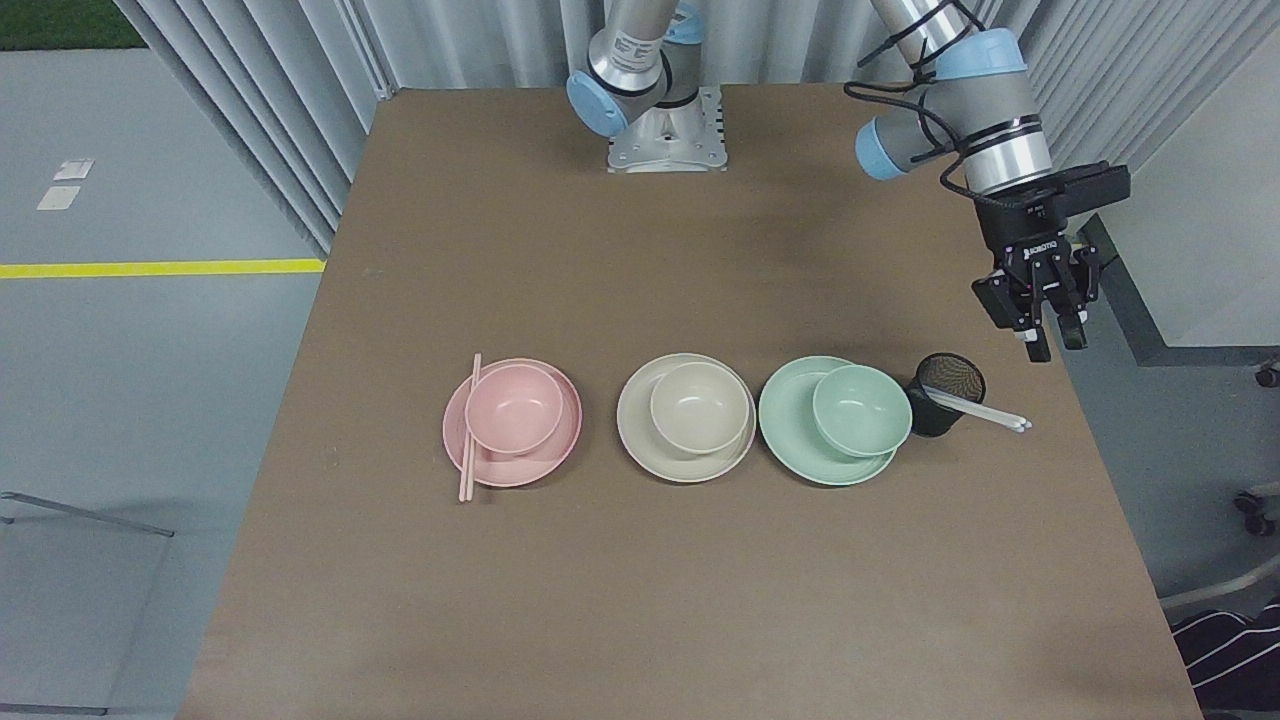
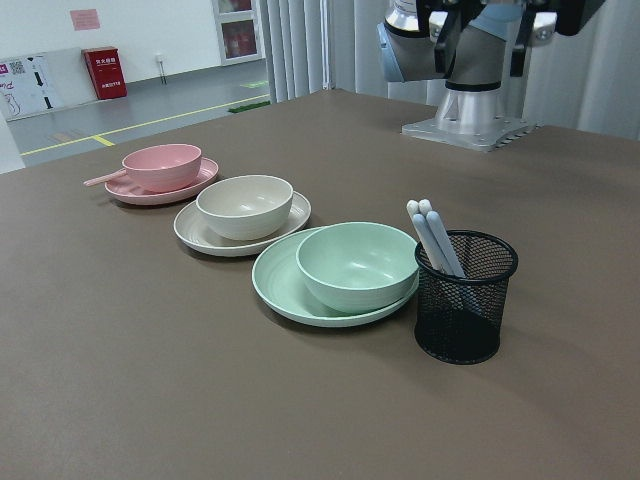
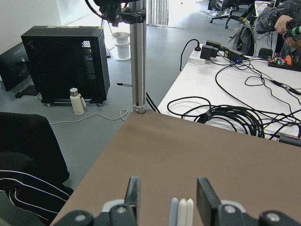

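Note:
My gripper hangs open above the table's right edge, up and to the right of a black mesh pen cup, which holds blue and white chopsticks leaning out. The chopstick tops appear below and between my parted fingers in the wrist view, apart from them. Left of the cup sit a mint bowl on a mint plate, a cream bowl on a cream plate, and a pink bowl on a pink plate, with pink chopsticks on its left rim.
The brown table is clear in front of and behind the dishes. A white table with coiled cables and a metal post appear beyond it in the wrist view. My own arm stands at the back.

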